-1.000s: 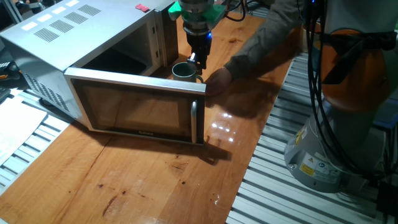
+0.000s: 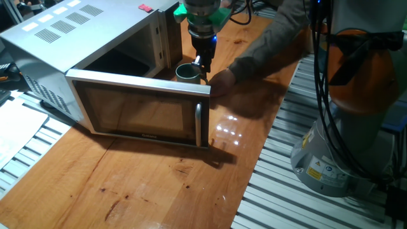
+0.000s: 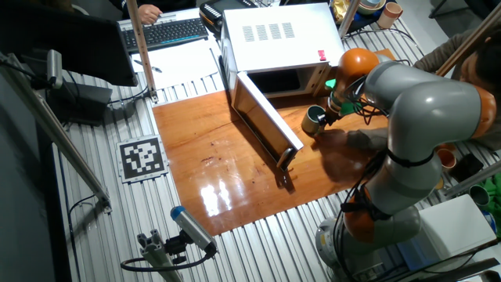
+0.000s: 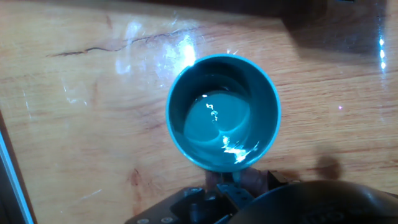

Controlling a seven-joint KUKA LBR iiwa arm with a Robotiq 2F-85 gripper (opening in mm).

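Observation:
A green mug (image 2: 188, 73) is by the microwave's opening, partly behind the open door (image 2: 140, 109). From above, the wrist view shows the mug (image 4: 208, 118) with its round mouth up and shiny glints inside; its handle points toward my gripper. The gripper (image 2: 202, 69) is at the handle side of the mug, fingers pointing down. Dark gripper parts and a person's hand crowd the handle, so whether the fingers are closed on it is unclear. In exterior view 2 the mug (image 3: 313, 119) is right of the door.
The silver microwave (image 3: 278, 35) stands at the table's back, its door (image 3: 266, 117) swung out over the wood. A person's hand (image 2: 222, 83) is close beside the mug and gripper. The wooden table (image 3: 196, 157) is clear in front of the door.
My gripper has shifted down slightly at the mug's handle. The mug, the door and the person's arm look almost unchanged.

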